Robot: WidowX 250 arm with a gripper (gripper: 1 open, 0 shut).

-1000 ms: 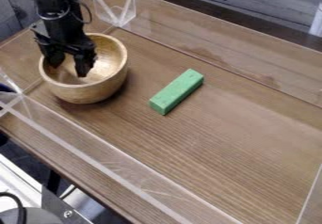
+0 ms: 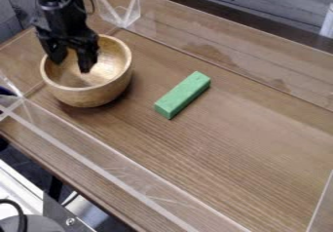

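The black gripper (image 2: 70,47) reaches in from the top left over a wooden bowl (image 2: 97,88), its fingers pointing down at the bowl's back left part. The fingers stand apart and I see nothing clearly held between them. A green block (image 2: 182,95) lies on the table to the right of the bowl, apart from it.
The wooden table (image 2: 235,168) is clear across the right and front. Clear plastic brackets stand at the top and left edges near the bowl. Dark cables show at the bottom left corner.
The gripper has risen and moved back a little from lower inside the bowl. The bowl and the green block show no clear movement.
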